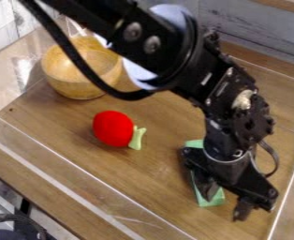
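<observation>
My black gripper (227, 184) is low over the right part of the wooden table, shut on a green object (207, 195), most of which is hidden behind the fingers and wrist. A red round object (112, 128) with a pale green tip lies to the left of the gripper, apart from it.
A wooden bowl (76, 82) stands at the back left. The table (62, 159) is bare at the front left and between the bowl and the red object. A white wall runs along the back, and the table's edge crosses the lower left.
</observation>
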